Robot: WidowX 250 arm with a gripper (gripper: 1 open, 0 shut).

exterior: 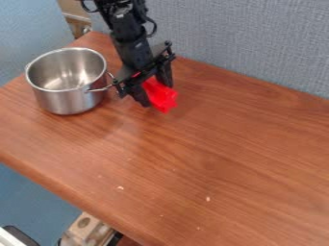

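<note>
The black gripper (141, 82) hangs down from the top of the camera view, shut on a red object (161, 96) just right of the pot, low over or on the wooden table. The red object's shape is partly hidden by the fingers. A steel pot (62, 91) with a side handle stands at the left of the table, close beside the gripper.
The wooden table (218, 183) is clear across the right and front. A grey padded wall (257, 38) runs behind it. Past the left edge is blue floor, with some hardware at the bottom left.
</note>
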